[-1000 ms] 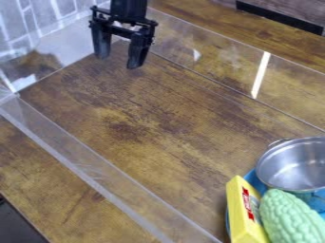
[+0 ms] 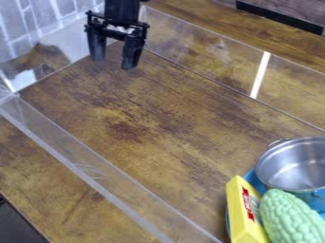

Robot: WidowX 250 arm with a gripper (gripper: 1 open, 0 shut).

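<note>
The black gripper (image 2: 114, 49) hangs at the top left of the camera view, near the far corner of the wooden work surface (image 2: 152, 123). Its two fingers stand apart, pointing down, with nothing visible between them. At the lower right, far from the gripper, a silver pot (image 2: 295, 166) sits on something blue, beside a yellow box (image 2: 245, 209) and a pale green corn cob or similar textured vegetable (image 2: 288, 218).
Clear plastic walls border the wooden surface along the left and back. The middle of the surface is bare, with free room between the gripper and the items at the lower right.
The gripper has shifted slightly to the left. The pot, box and green object have not moved.
</note>
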